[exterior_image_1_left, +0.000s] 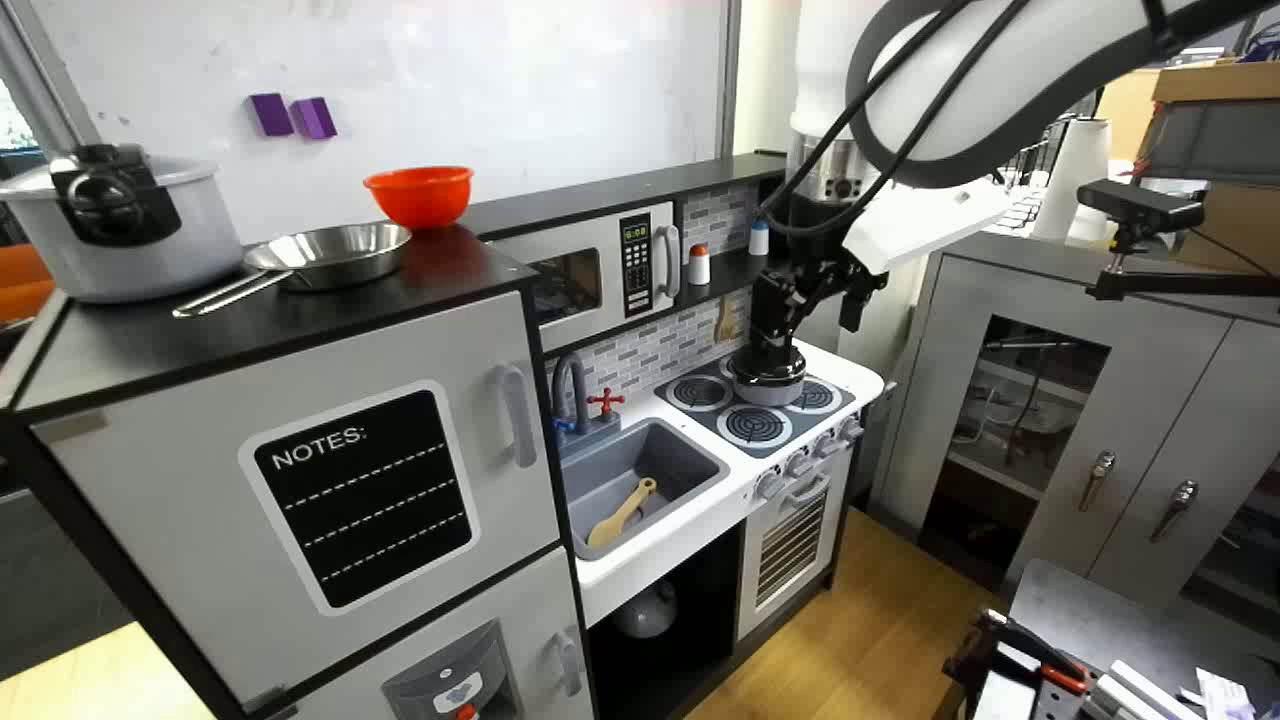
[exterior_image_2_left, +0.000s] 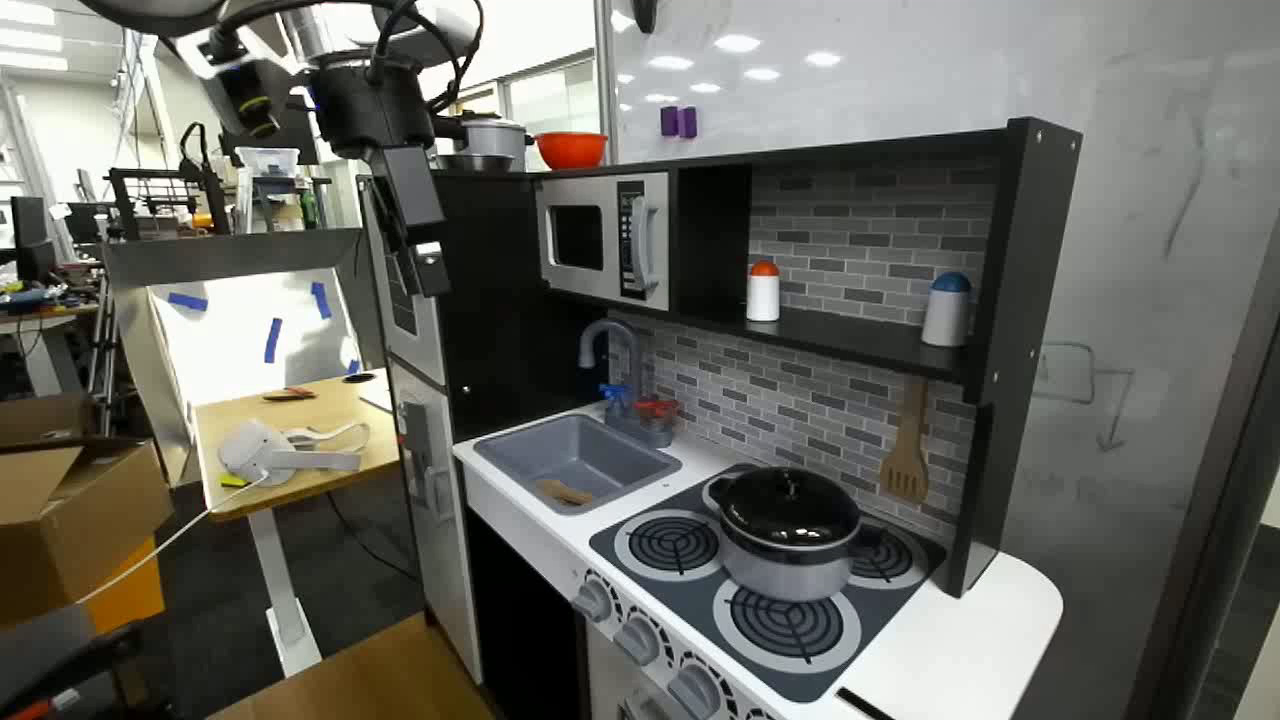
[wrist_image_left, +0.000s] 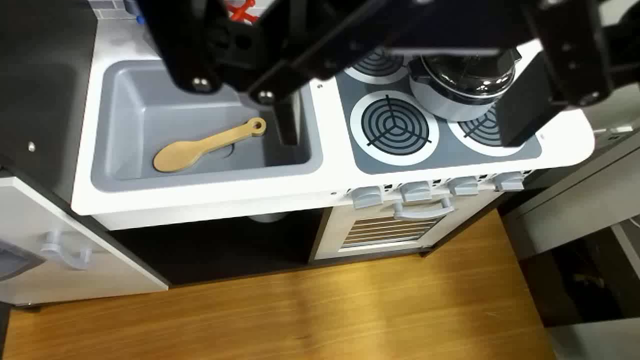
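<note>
My gripper is spread wide open, and nothing is between its fingers. In exterior view 2 the gripper (exterior_image_2_left: 422, 286) hangs high at the left, well clear of the counter. A grey pot with a black lid (exterior_image_2_left: 792, 534) stands on the stove, toward the back burners. Exterior view 1 shows the pot (exterior_image_1_left: 768, 392) partly covered by the gripper in front of it. A wooden spoon (wrist_image_left: 207, 144) lies in the grey sink (wrist_image_left: 180, 108), its handle pointing toward the stove side.
White shakers with an orange top (exterior_image_2_left: 763, 294) and a blue top (exterior_image_2_left: 947, 312) stand on the shelf. A wooden spatula (exterior_image_2_left: 908, 450) hangs below it. On the fridge top are a pan (exterior_image_1_left: 330, 254), red bowl (exterior_image_1_left: 420, 196) and pressure cooker (exterior_image_1_left: 156, 234). The front burners are bare.
</note>
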